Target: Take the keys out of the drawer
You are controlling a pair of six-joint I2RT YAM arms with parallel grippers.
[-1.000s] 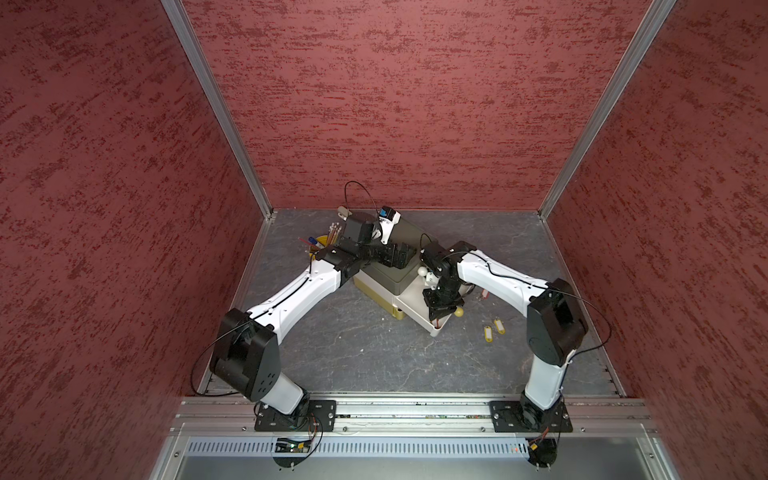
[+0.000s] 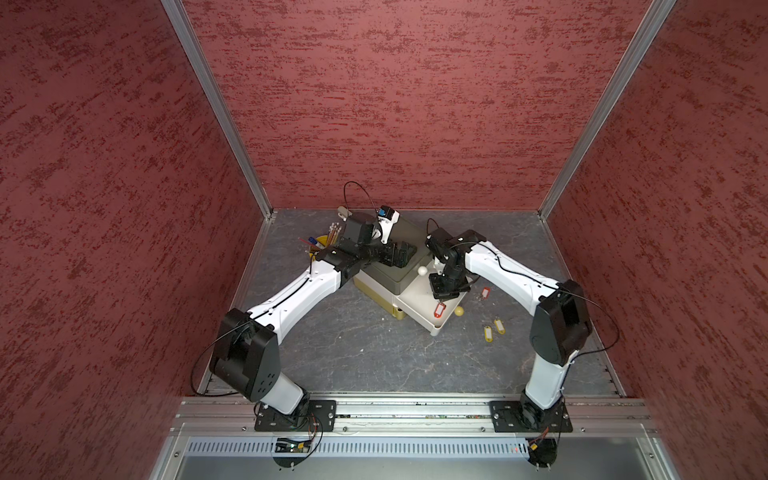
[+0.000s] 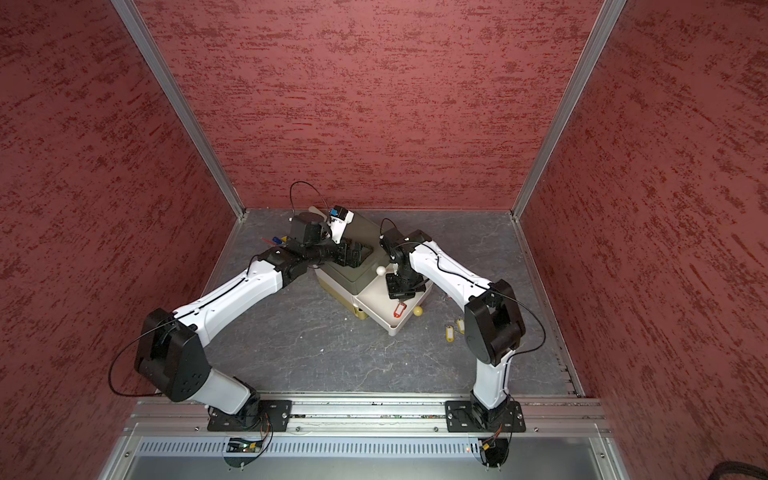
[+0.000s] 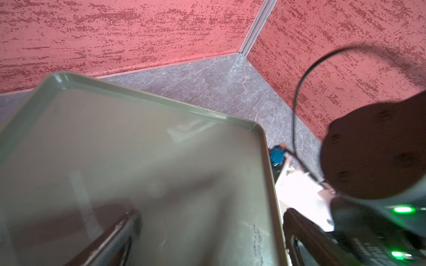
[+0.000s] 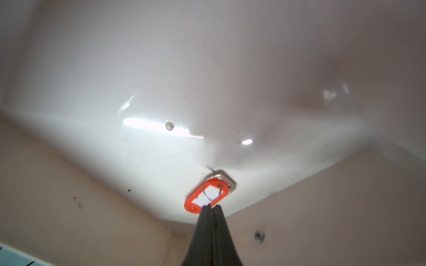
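Note:
The keys, with a red-framed tag [image 2: 440, 309], lie on the white floor of the open drawer [image 2: 419, 302], near its front corner. In the right wrist view the tag [image 5: 207, 196], its ring and a metal piece show close to the drawer walls. My right gripper is shut, its tips overlapping the tag's lower edge in that view; nothing shows between them. Over the dark green-grey top of the drawer unit [image 4: 155, 177], my left gripper stands open and empty.
A white ball [image 2: 422, 271] is at the drawer's back part. Beside the drawer are a yellow ball [image 2: 459, 311], another red tag [image 2: 485, 293] and two yellow tags [image 2: 493, 329]. A yellow cup with pens [image 2: 321, 239] stands behind the left arm. The front table is clear.
The fingers of my right gripper closed at the keys in the drawer but didn't catch them. My right gripper has moved back and slightly right, away from the drawer's front corner. The red tag, mostly hidden before, is now in plain sight. The left arm has stayed still.

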